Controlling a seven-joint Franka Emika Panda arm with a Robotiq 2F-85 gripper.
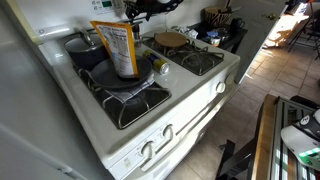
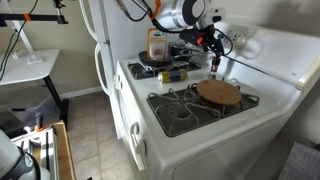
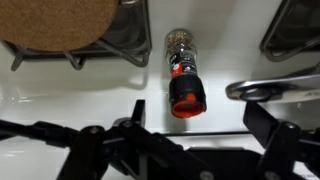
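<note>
A spice bottle (image 3: 184, 75) with a black cap and red top lies between the fingers' sides in the wrist view, slightly beyond the fingertips. My gripper is open, with its dark fingers (image 3: 80, 150) spread wide and apart from the bottle. Seen from exterior view 2, the bottle (image 2: 214, 67) stands near the back of the white stove, and the gripper (image 2: 214, 43) hangs above it. At the top of exterior view 1, the gripper (image 1: 150, 15) shows over the back of the stove; the bottle is hard to make out there.
A round cork trivet (image 3: 72, 22) covers one burner beside the bottle. An orange bag (image 1: 119, 47) stands in a black pan (image 1: 103, 77), near a dark pot (image 1: 84, 50). A yellow-banded cylinder (image 2: 173, 76) lies between the burners. One silver handle (image 3: 275, 90) juts in close to the bottle.
</note>
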